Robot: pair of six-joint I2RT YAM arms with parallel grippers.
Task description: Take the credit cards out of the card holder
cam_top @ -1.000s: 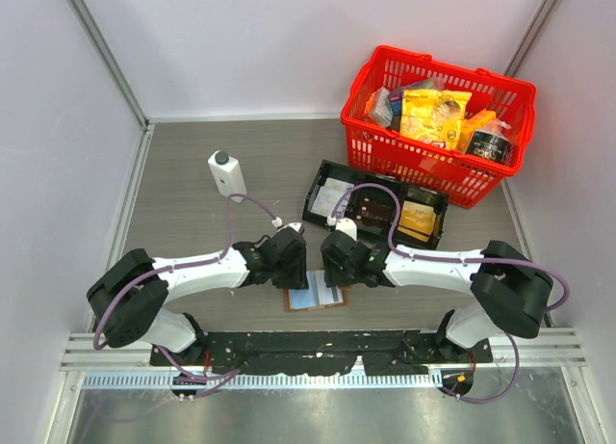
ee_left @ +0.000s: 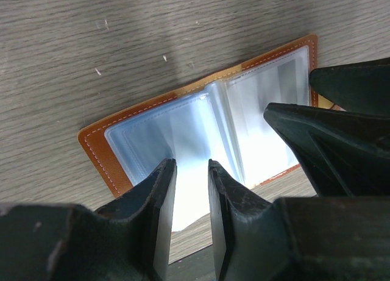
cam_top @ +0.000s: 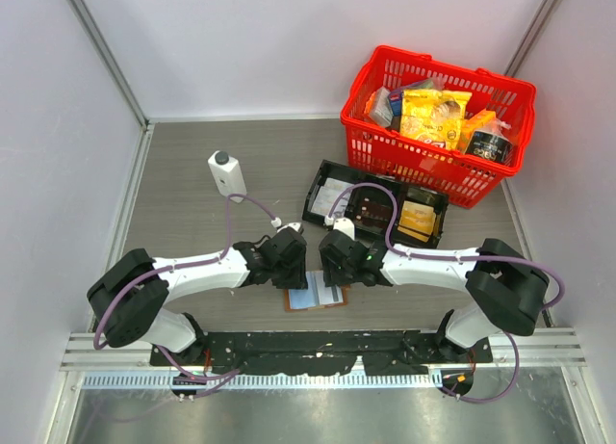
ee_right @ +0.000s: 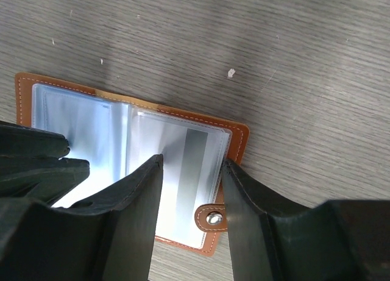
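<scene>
The open card holder point(cam_top: 298, 299), brown leather with clear sleeves, lies flat on the table below both grippers. In the left wrist view my left gripper is part open, its tips over the left, bluish sleeve point(ee_left: 164, 135). My right gripper is open, tips at the right sleeve point(ee_right: 170, 141) and the holder's right edge, near the snap tab point(ee_right: 212, 218). I cannot tell from these frames whether cards sit inside the sleeves.
A black organiser box point(cam_top: 318, 194) and a red basket point(cam_top: 510, 145) of snacks stand at the back right. A white bottle point(cam_top: 227, 179) stands back left. The table's left half is mostly clear.
The right arm and its cable have shifted very slightly at the holder. The left arm looks unchanged in the top view.
</scene>
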